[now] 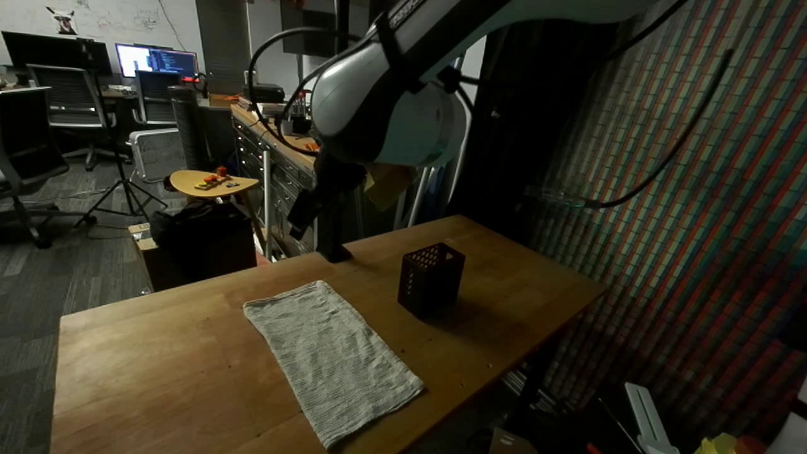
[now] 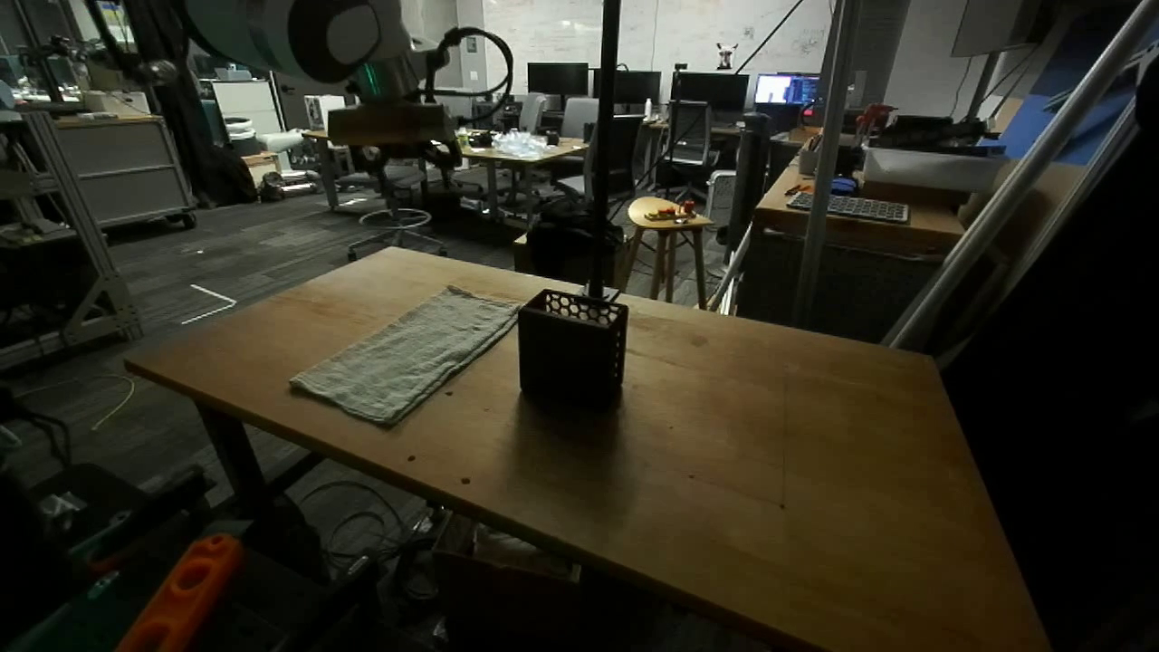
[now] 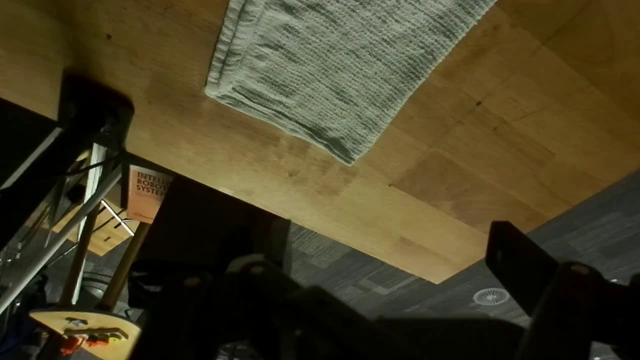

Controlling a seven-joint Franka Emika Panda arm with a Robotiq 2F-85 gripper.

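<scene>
A pale grey-green cloth (image 1: pixel 333 359) lies flat on the wooden table, and its near corner fills the upper middle of the wrist view. Beside it stands a black perforated basket (image 2: pixel 570 353), upright; the wrist view does not show it. My gripper is open with nothing visible between its fingers, one dark finger (image 3: pixel 519 261) showing at the lower right. From the first exterior view, the gripper hangs well above the table, touching neither cloth nor basket.
A black post (image 2: pixel 604 141) rises from the table's edge behind the basket. Bare tabletop (image 2: pixel 826 467) extends on the basket's other side from the cloth. Off the table stands a small wooden stool (image 1: pixel 215 183) with colourful pieces on it.
</scene>
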